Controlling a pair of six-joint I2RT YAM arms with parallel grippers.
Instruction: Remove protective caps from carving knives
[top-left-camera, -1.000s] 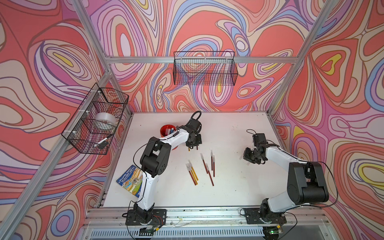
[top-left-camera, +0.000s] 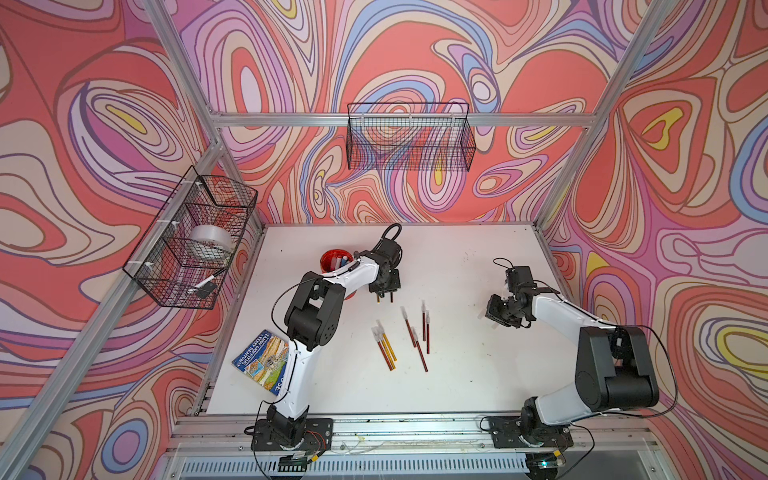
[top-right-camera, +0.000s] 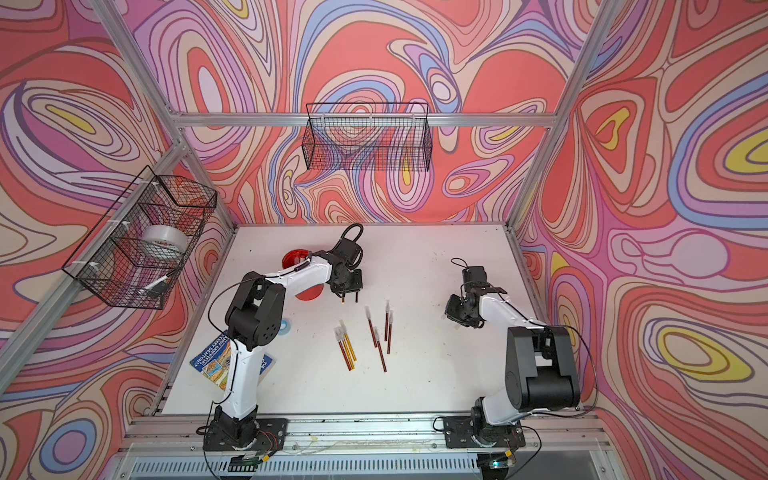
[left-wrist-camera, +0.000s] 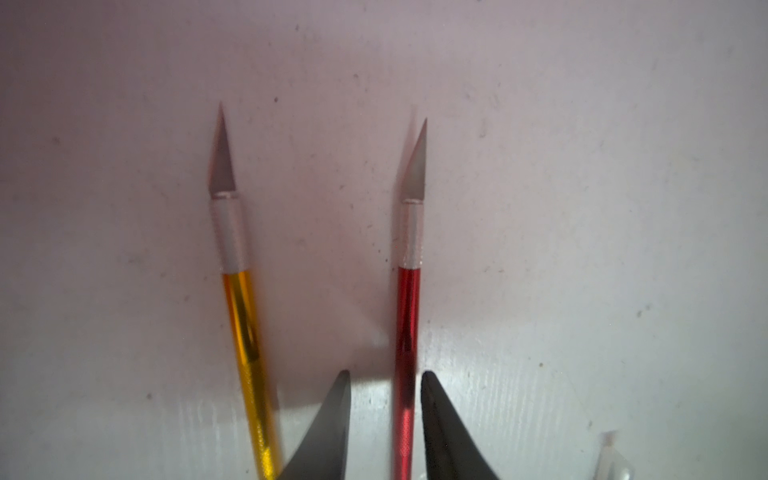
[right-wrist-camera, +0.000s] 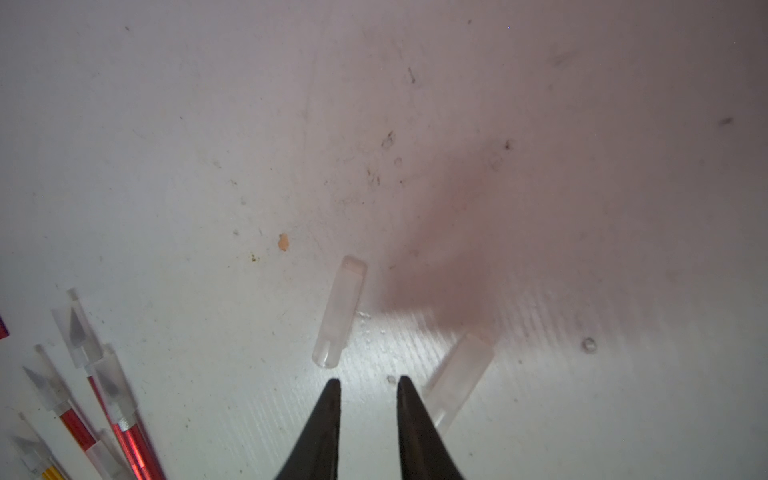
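In the left wrist view, a bare-bladed red knife (left-wrist-camera: 408, 320) and a bare-bladed yellow knife (left-wrist-camera: 242, 320) lie side by side on the table. My left gripper is part open over the red knife, whose handle runs between the fingers, closer to the right one. My right gripper is part open and empty above the right side of the table. Two clear caps lie loose near it: one cap (right-wrist-camera: 340, 312) ahead of the fingertips, another cap (right-wrist-camera: 461, 374) beside the right finger. Several capped knives (top-left-camera: 425, 329) lie at the table's middle.
Behind the left arm stands a red container (top-left-camera: 330, 257) with items inside. A blue booklet (top-left-camera: 262, 360) lies at the front left. Capped red and yellow knives (top-left-camera: 385, 348) lie left of centre. The front right of the table is clear.
My left gripper has shifted slightly toward the front left over the last second, and the red knife's end below it sits a little further left. The right gripper has barely moved.
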